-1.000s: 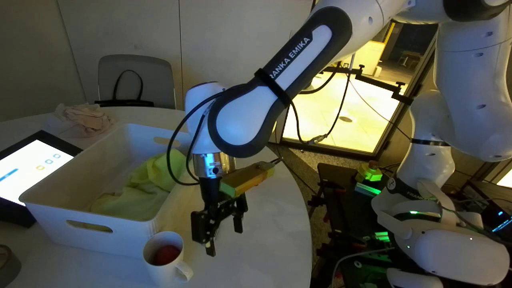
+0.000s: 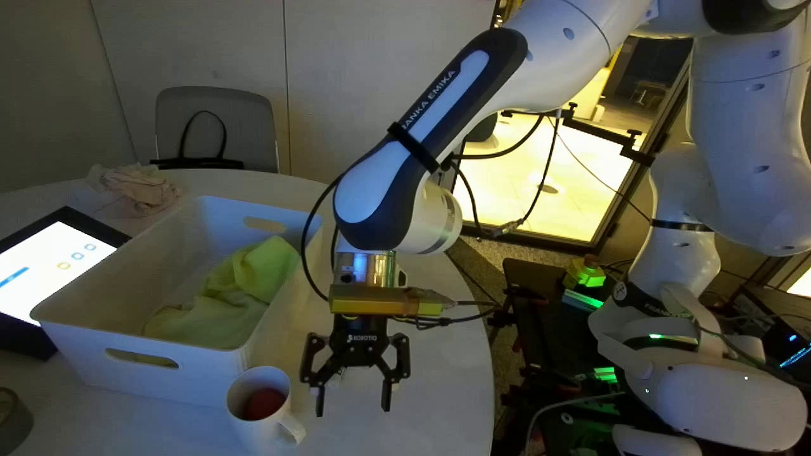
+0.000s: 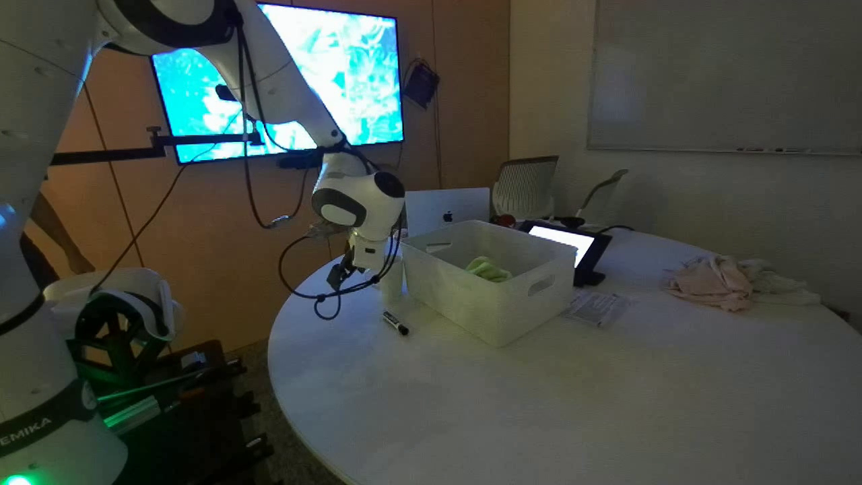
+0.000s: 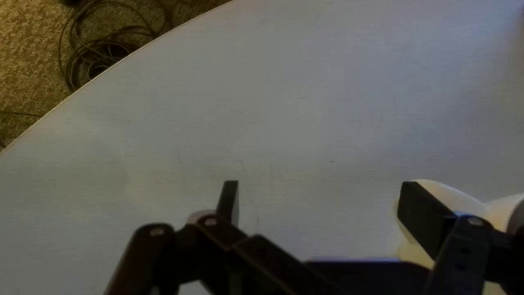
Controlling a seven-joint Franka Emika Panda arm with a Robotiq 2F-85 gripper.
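Observation:
My gripper [image 2: 353, 399] is open with nothing between its fingers, pointing down above the table on the right of a white mug [image 2: 247, 429]. A dark red round thing [image 2: 262, 403] sits inside the mug, whose handle faces the gripper's side. Bare table shows between the spread fingertips of the gripper in the wrist view. Behind the right finger there, a pale rounded shape [image 4: 454, 197], likely the mug, is partly hidden. A white bin [image 2: 83, 323] holds a yellow-green cloth [image 2: 262, 270]. In the second exterior view, cables partly cover the gripper [image 3: 343, 275].
A black-and-white marker [image 3: 395, 323] lies on the table near the bin. A lit tablet [image 2: 57, 262] stands beside the bin, and pinkish cloths [image 2: 140, 190] lie farther back. The round table's edge [image 4: 142, 48] runs close by; much of the tabletop [image 3: 566, 388] is clear.
The wrist has turned, so the gripper now faces the first exterior camera more squarely. Mug, bin and cloth have stayed put.

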